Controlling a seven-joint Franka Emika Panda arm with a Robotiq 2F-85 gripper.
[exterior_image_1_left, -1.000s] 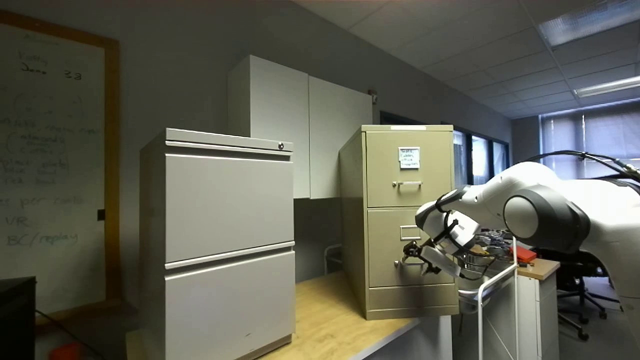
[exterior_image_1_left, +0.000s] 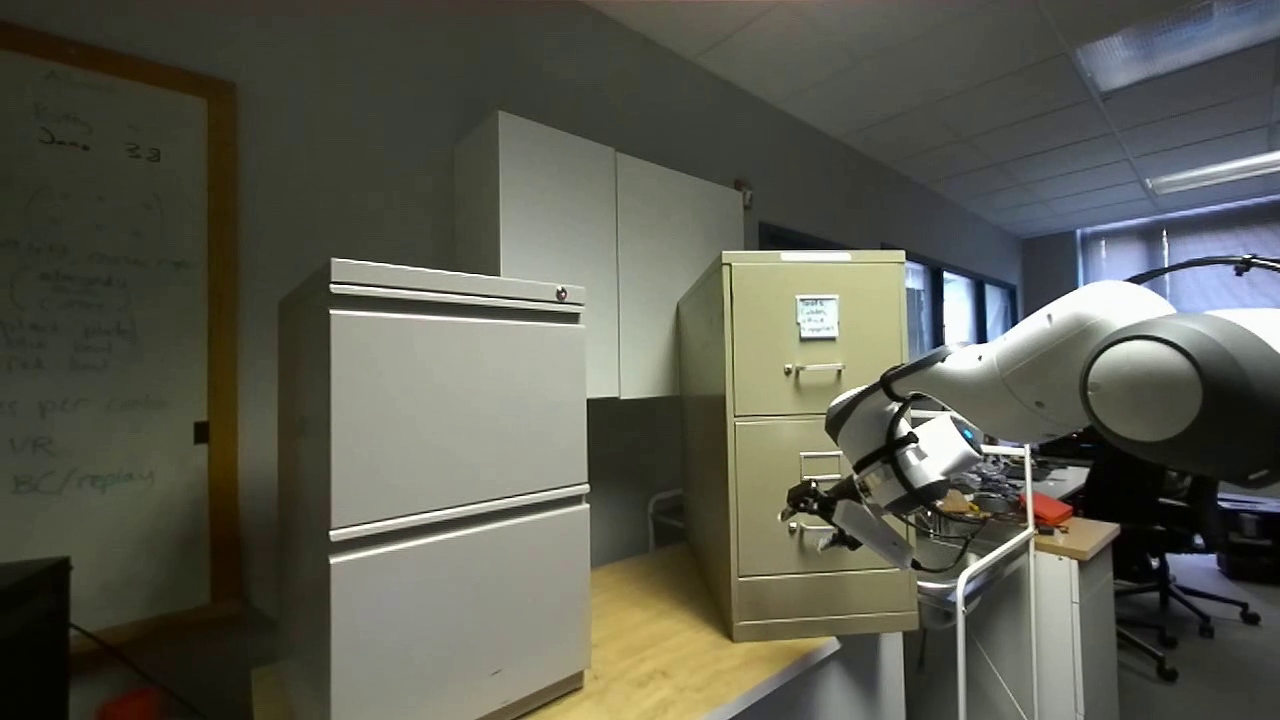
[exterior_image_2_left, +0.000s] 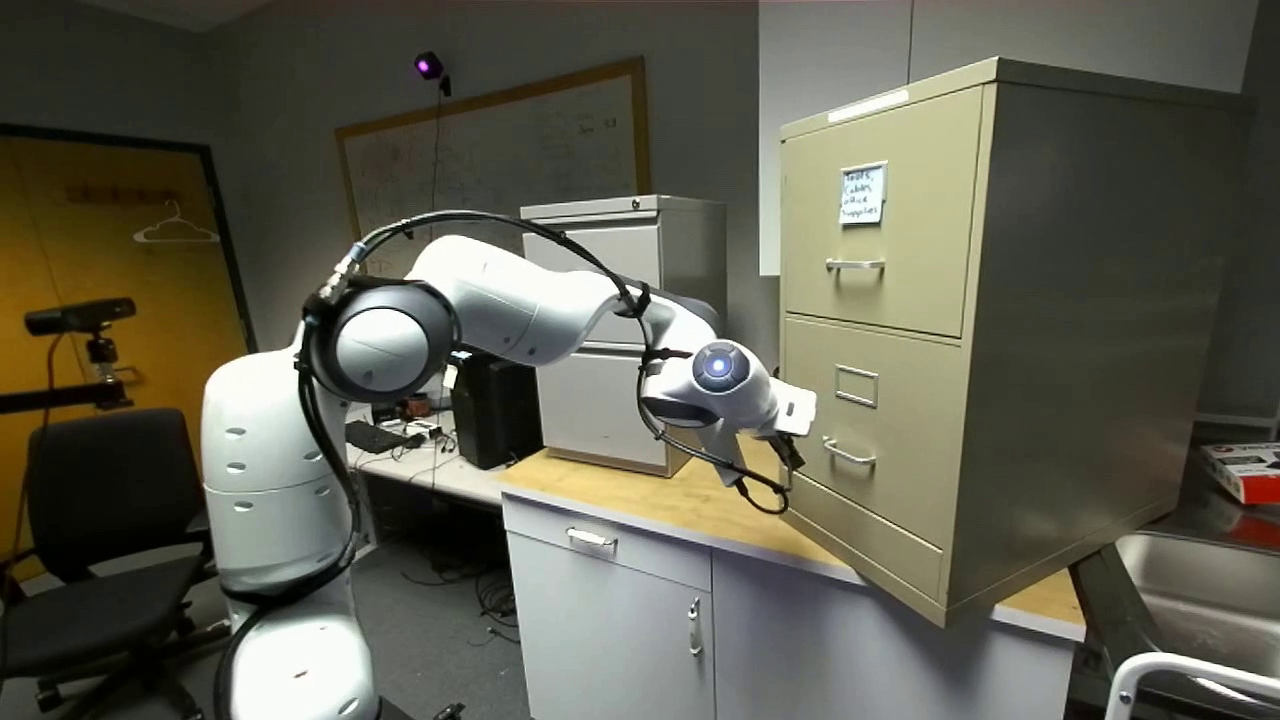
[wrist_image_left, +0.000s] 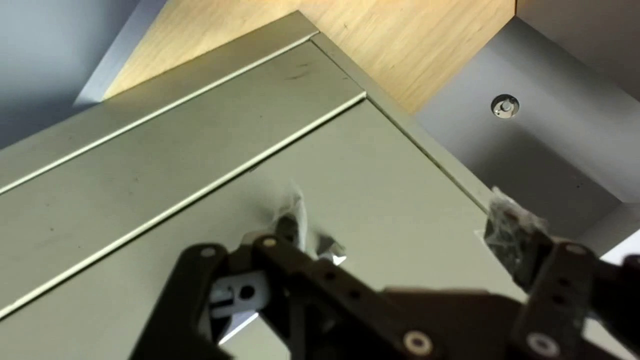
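The beige filing cabinet (exterior_image_2_left: 888, 396) stands on the wooden counter, both its drawers closed. In front of its lower drawer (exterior_image_1_left: 768, 474) is my gripper (exterior_image_1_left: 809, 518), its fingers spread around the height of the lower handle (exterior_image_2_left: 848, 452). The wrist view has my open gripper with one of its fingers (wrist_image_left: 513, 231) near the cabinet's side edge. The other finger stands over the drawer front and partly covers the handle (wrist_image_left: 241, 324). Whether either finger touches the handle or the drawer I cannot tell. The upper handle (exterior_image_1_left: 819, 367) is clear of the arm.
A grey two-drawer cabinet (exterior_image_1_left: 458, 414) stands farther along the counter (exterior_image_1_left: 642, 618), with bare wood between the two cabinets. A white metal rail (exterior_image_1_left: 996, 558) runs near the arm on the right. A sink (exterior_image_2_left: 1194, 588) lies beyond the beige cabinet.
My gripper has shifted left across the lower drawer front in exterior view 1, with its fingers still apart. The drawers look the same.
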